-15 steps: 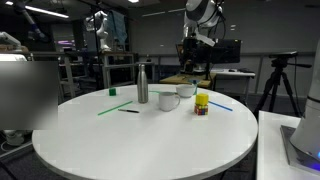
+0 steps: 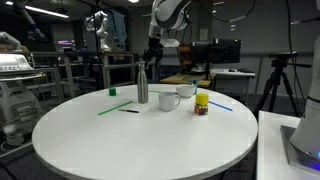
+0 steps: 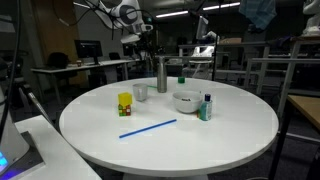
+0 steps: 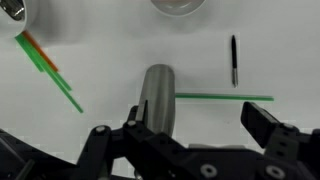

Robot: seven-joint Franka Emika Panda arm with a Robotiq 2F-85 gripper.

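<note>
In the wrist view my gripper stands open, its black fingers spread wide with nothing held. A grey metal bottle [image 4: 158, 92] shows near the left finger, its lower part running behind the gripper; I cannot tell whether they touch. The exterior views show the bottle [image 2: 142, 84] upright on the white round table [image 2: 100, 135]. Close to it is a white mug [image 2: 169, 101]. A green stick [image 4: 225, 97] and a black pen [image 4: 234, 60] lie flat beside the bottle. Exterior view 1 shows the gripper above the bottle.
Also on the table are a yellow cube on top of a Rubik's cube, a white bowl [image 3: 186, 101], a small dark-capped bottle [image 3: 205, 108], a blue stick [image 3: 148, 129] and a small green block [image 2: 112, 92]. The front and left of the table are clear. A robot arm [image 2: 172, 22] stands behind it.
The robot arm in the background has moved left. A grey block that covered the left side of exterior view 1 is gone. The table objects look unmoved.
</note>
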